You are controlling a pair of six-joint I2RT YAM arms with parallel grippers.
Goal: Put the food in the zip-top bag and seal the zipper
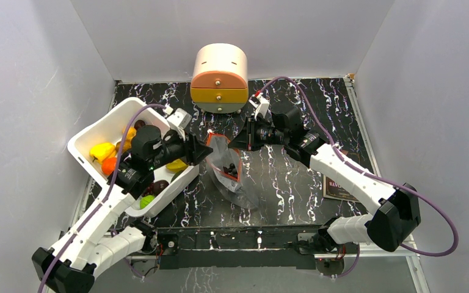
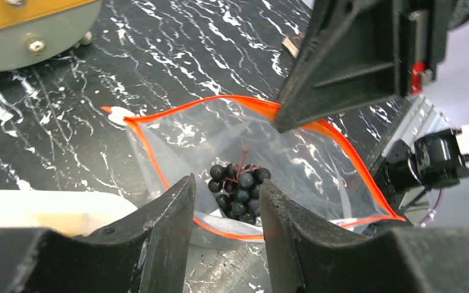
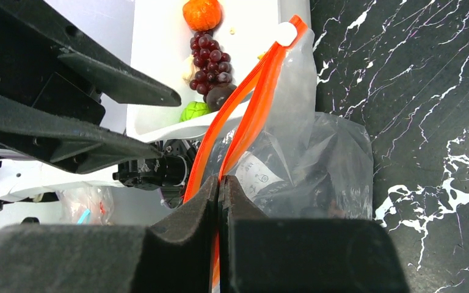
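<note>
The clear zip bag (image 1: 238, 192) with an orange zipper stands open at the table's middle. Dark grapes (image 2: 239, 195) lie inside it, seen through the mouth in the left wrist view. My left gripper (image 1: 203, 151) is just left of the mouth; its fingers stand part open in the left wrist view (image 2: 225, 204), with no grapes held between them. My right gripper is shut on the orange zipper edge (image 3: 259, 101) of the bag at its upper rim.
The white bin (image 1: 88, 143) at left holds peppers, more grapes and other produce. A small drawer cabinet (image 1: 218, 73) stands at the back. A brown board (image 1: 336, 190) lies at the right. The table is clear between bag and board.
</note>
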